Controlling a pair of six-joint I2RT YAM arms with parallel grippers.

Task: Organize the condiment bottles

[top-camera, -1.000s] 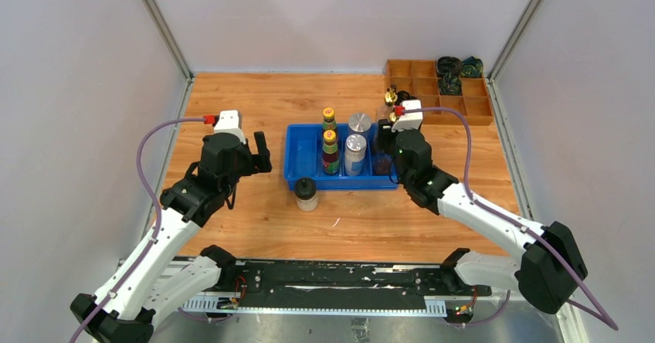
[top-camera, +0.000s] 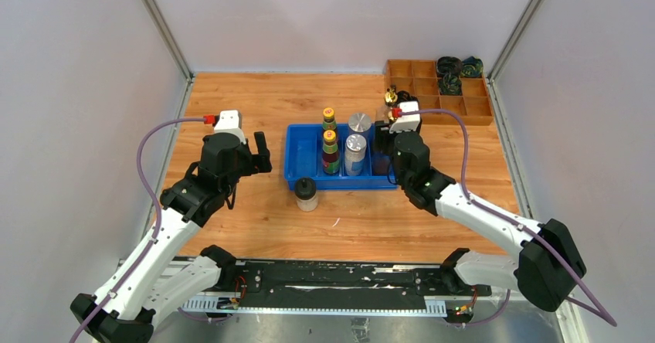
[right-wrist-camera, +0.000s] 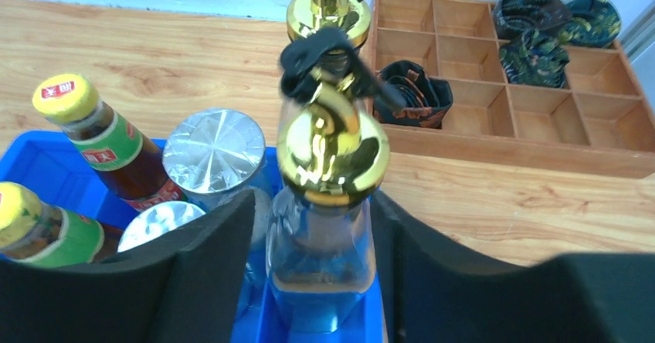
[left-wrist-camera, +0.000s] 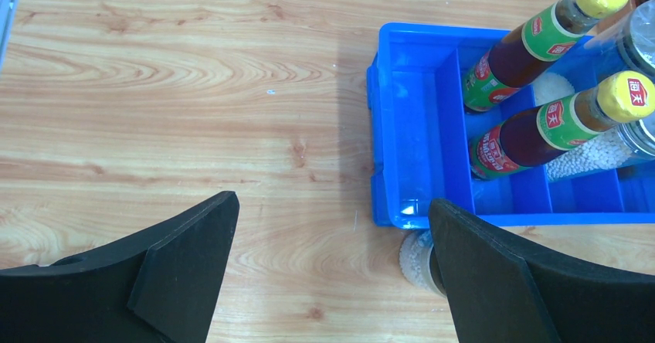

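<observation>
A clear bottle with a gold pourer top [right-wrist-camera: 320, 258] stands in the right end compartment of the blue tray [top-camera: 297, 185]. My right gripper is partly open around it, with a gap showing by the left finger. Behind it rises a second gold-topped bottle [right-wrist-camera: 328, 15]. Two yellow-capped sauce bottles [left-wrist-camera: 533, 45] [left-wrist-camera: 556, 130] share one compartment; two silver-lidded jars [top-camera: 355, 154] [top-camera: 360, 122] occupy the one beside it. A dark-topped jar [top-camera: 307, 195] sits on the table before the tray. Left of the tray, my left gripper [top-camera: 264, 152] hangs open and empty.
The tray's left compartment [left-wrist-camera: 415, 127] is empty. A wooden divided box [right-wrist-camera: 463, 45] holding dark patterned bundles [right-wrist-camera: 537, 61] stands at the back right. Bare table lies to the left and in front.
The right arm has shifted very slightly near the gold-topped bottle. The left arm, the tray, the sauce bottles and the jars look unmoved.
</observation>
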